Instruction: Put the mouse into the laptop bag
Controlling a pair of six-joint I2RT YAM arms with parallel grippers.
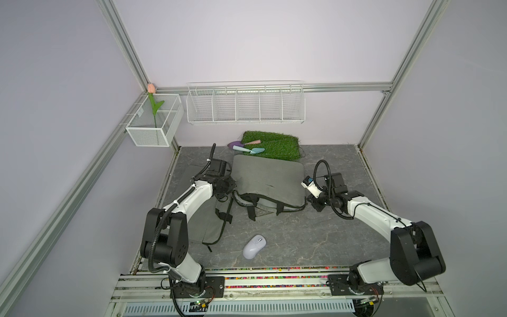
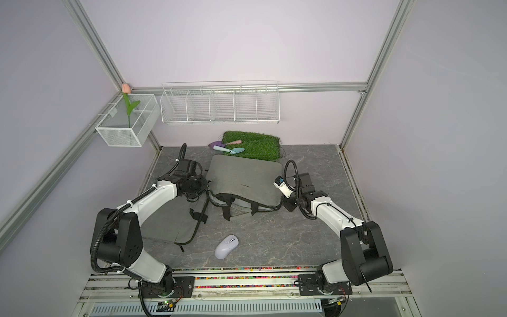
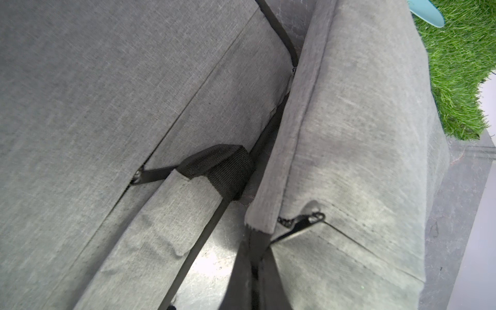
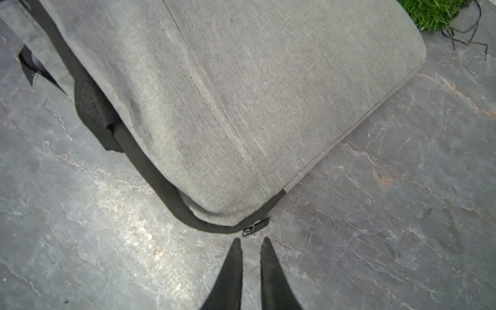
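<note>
The grey laptop bag lies flat mid-table, its black-trimmed front edge and straps facing the near side. At its left corner my left gripper is shut on a dark edge tab. Just off the opposite front corner, my right gripper stands part open, and a zipper pull lies right ahead of its fingertips with nothing held. A pale lavender mouse rests on the bare table in front of the bag, clear of both arms.
Another flat grey fabric piece with a strap lies under the left arm. Behind the bag are artificial grass and small toy garden tools. Wire baskets hang at the back. Open table surrounds the mouse.
</note>
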